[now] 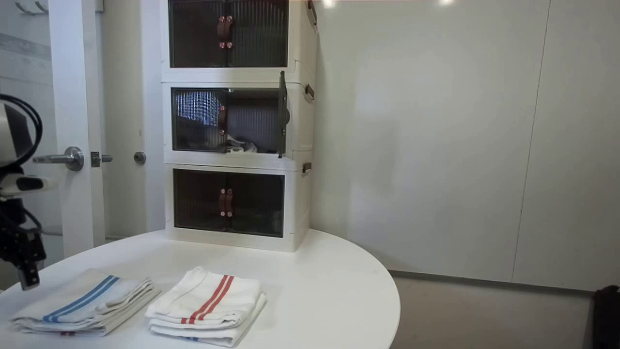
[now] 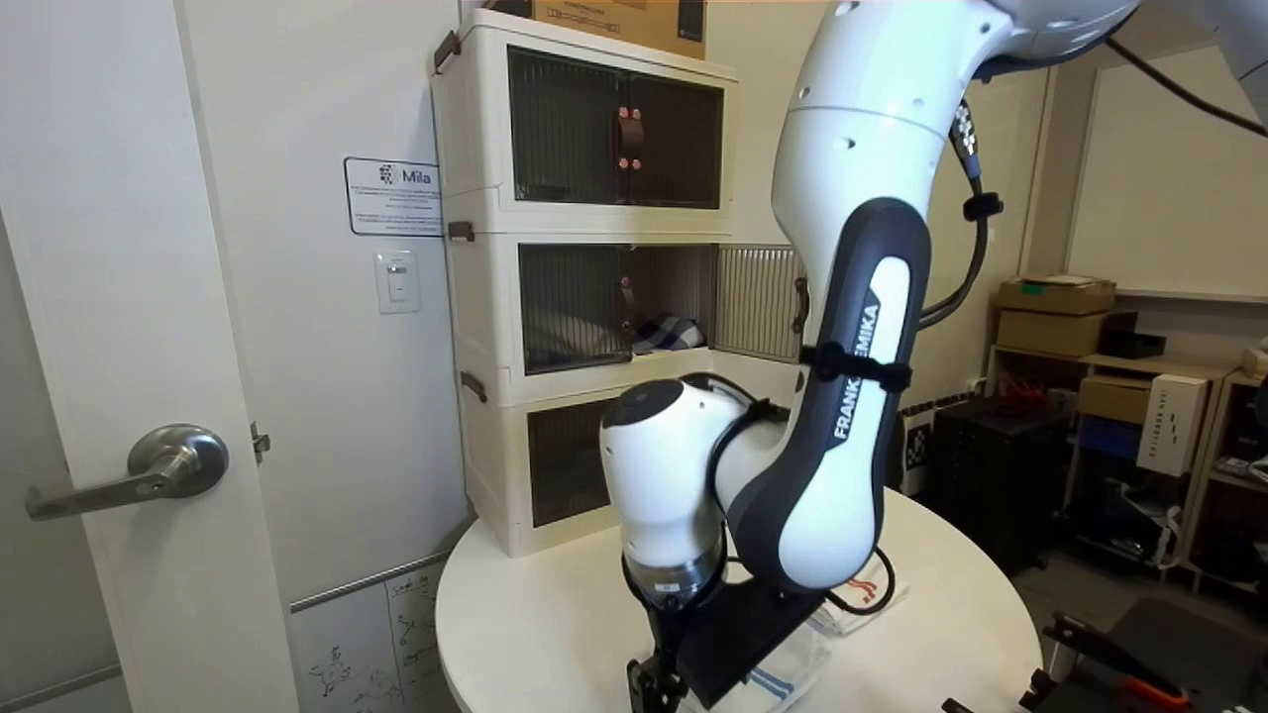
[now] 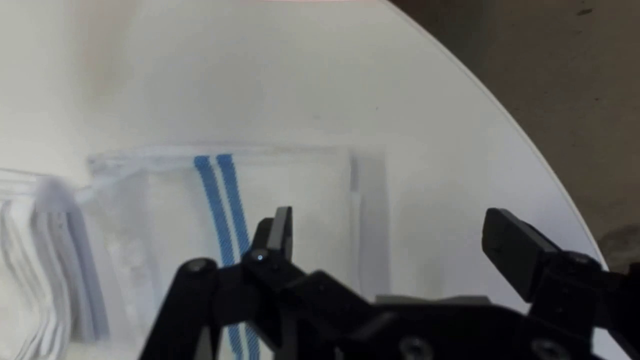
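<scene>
Two stacks of folded white cloths lie on the round white table (image 1: 343, 291): the blue-striped stack (image 1: 81, 305) on the left, the red-striped stack (image 1: 206, 302) beside it. My gripper is open above the blue-striped stack, its fingers wide apart with nothing between them. In the wrist view one finger (image 3: 280, 231) shows over the blue-striped cloth (image 3: 300, 192), and the other is over bare table to its right. The middle cabinet box has its right door (image 1: 283, 116) swung out, and a crumpled cloth (image 1: 240, 145) lies inside.
The upper box (image 1: 226, 74) and lower box (image 1: 232, 233) of the white stack have their dark doors closed. The table edge (image 3: 510, 117) curves close by the gripper on the right. Bare table lies right of the red-striped stack. A door handle (image 1: 58, 158) juts out behind the arm.
</scene>
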